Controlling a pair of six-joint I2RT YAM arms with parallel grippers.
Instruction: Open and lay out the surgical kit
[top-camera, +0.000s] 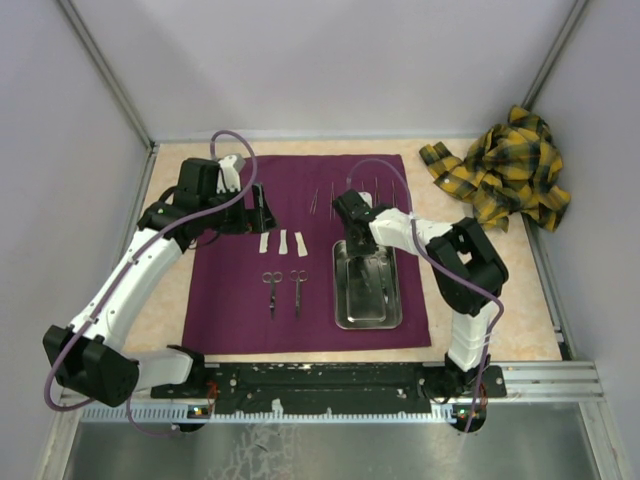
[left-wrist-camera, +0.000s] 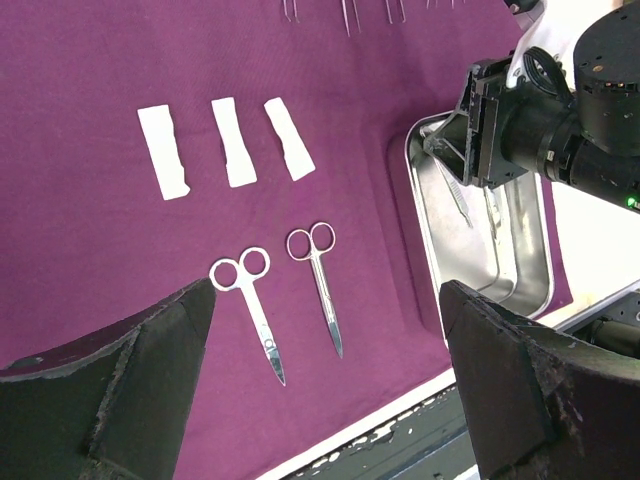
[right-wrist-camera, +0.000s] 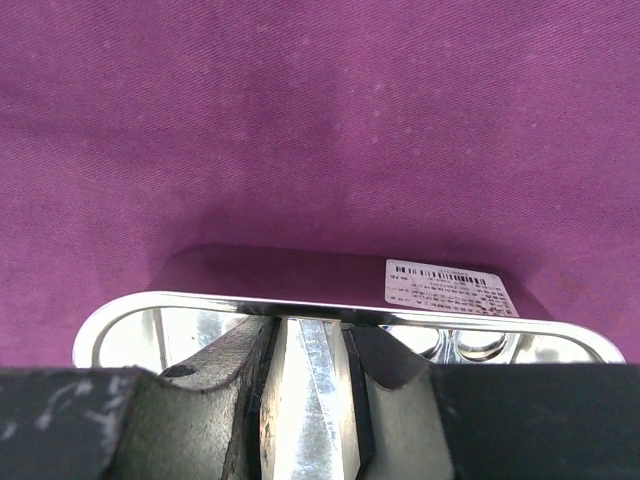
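A steel tray (top-camera: 340, 316) with instruments inside sits at the right of the purple cloth (top-camera: 225, 300). My right gripper is over its far end, a flat metal piece between the fingers; whether they clamp it is unclear. My left gripper (top-camera: 258, 205) stands open above the cloth, empty. Two scissors (left-wrist-camera: 262, 330) (left-wrist-camera: 330, 308), three white packets (left-wrist-camera: 160, 150) and several slender instruments (left-wrist-camera: 350, 12) lie laid out on the cloth.
A yellow plaid cloth (top-camera: 510, 160) is bunched at the back right. The lower left of the purple cloth is bare.
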